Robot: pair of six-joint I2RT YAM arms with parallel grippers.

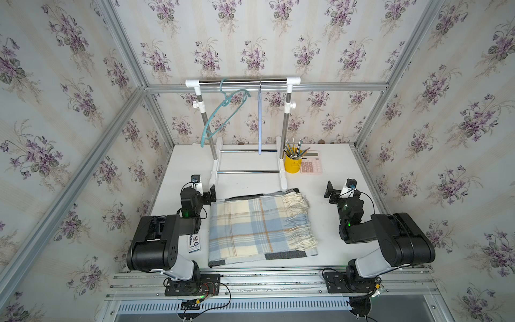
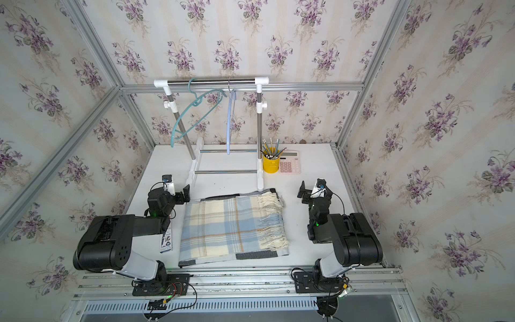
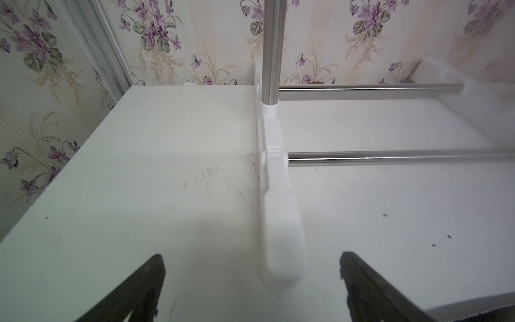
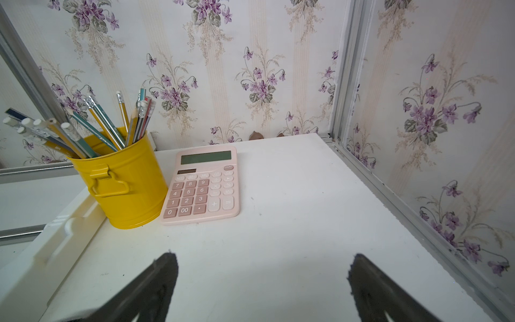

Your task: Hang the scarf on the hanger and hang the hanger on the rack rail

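Note:
A plaid scarf (image 1: 252, 225) with fringes on its right end lies spread on a dark cloth on the table. Above it, a teal hanger (image 1: 209, 122) and a light blue hanger (image 1: 259, 123) hang from the rack's top bar (image 1: 241, 81). My left gripper (image 1: 203, 190) stands open at the scarf's upper left, its fingers low in the left wrist view with nothing between them. My right gripper (image 1: 335, 189) is open and empty, to the right of the scarf.
The rack's white foot (image 3: 281, 236) lies ahead of my left gripper. A yellow pencil cup (image 4: 126, 187) and a pink calculator (image 4: 201, 187) stand at the back right. Bare table lies to the scarf's right, and a small patterned item lies to its left.

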